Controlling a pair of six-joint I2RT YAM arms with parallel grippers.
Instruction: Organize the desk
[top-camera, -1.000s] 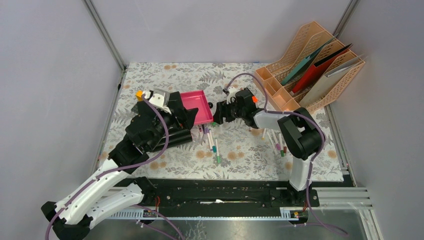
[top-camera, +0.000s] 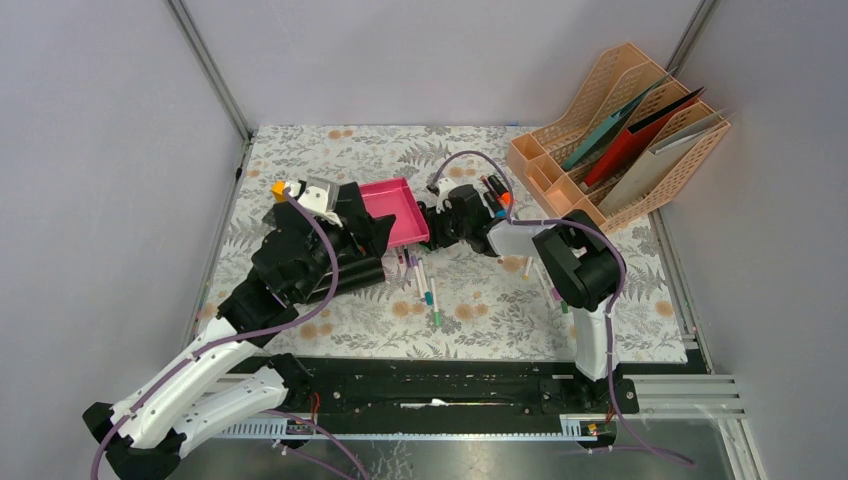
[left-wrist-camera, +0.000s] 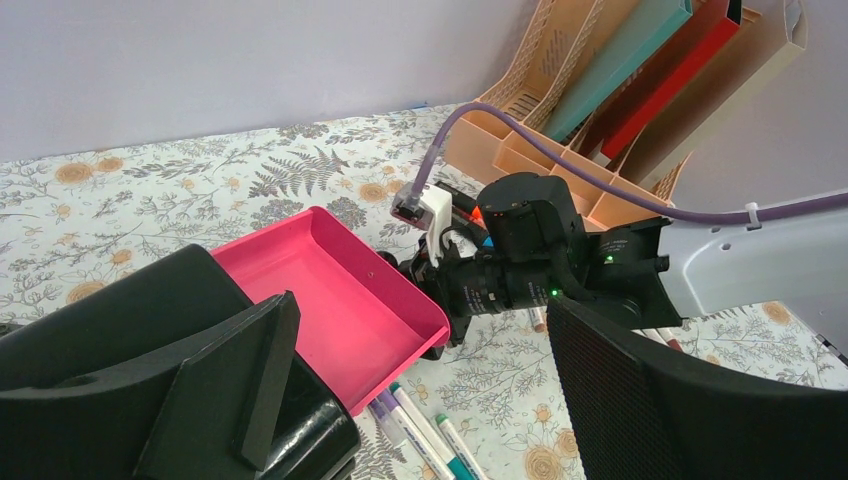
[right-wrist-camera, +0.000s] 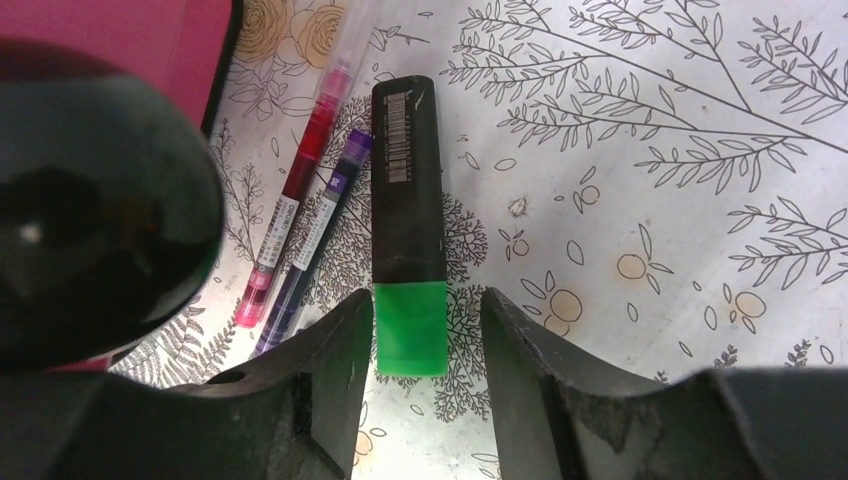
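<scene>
A black-and-green highlighter (right-wrist-camera: 408, 220) lies on the table between the part-open fingertips of my right gripper, beside a red pen (right-wrist-camera: 295, 195) and a purple pen (right-wrist-camera: 320, 225). The right gripper sits at the right side of the pink tray (top-camera: 392, 205). My left gripper stands open above the table's left side, by a black cylindrical object (left-wrist-camera: 120, 300). Several markers (left-wrist-camera: 425, 430) lie below the tray. A peach organizer (top-camera: 550, 185) holds teal, red and pale folders at the back right.
An orange item (top-camera: 278, 189) is partly hidden by the left arm. More markers (top-camera: 550, 285) lie under and beside the right arm. The back middle of the table is clear.
The right arm and gripper have moved left toward the pink tray and the highlighter beside it. The left arm has not moved.
</scene>
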